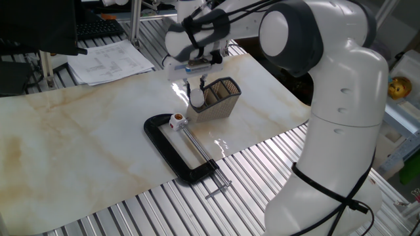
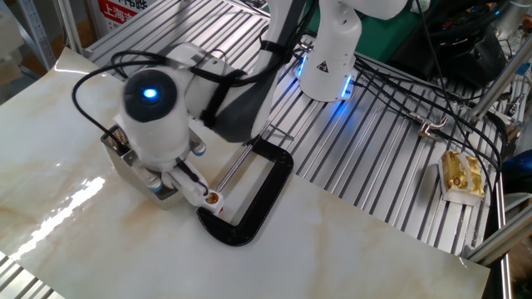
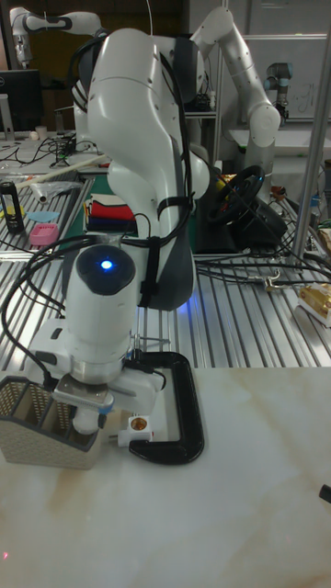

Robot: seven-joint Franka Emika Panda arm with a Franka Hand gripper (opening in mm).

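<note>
A beige mesh organizer basket with a dark rim and several compartments stands on the marble-patterned sheet. My gripper points down over its near-left end. Its two fingers stand apart, with a white rounded object just below and between the tips. That object is at the basket's end compartment, partly above the rim in the third exterior view. Whether the fingers press on it cannot be told. In the second exterior view the hand hides the fingertips, and the basket shows only in part.
A black C-clamp with a white cube-like piece at its screw end lies right beside the basket. Papers lie at the back left. The sheet's left side is clear; a slatted metal table borders it.
</note>
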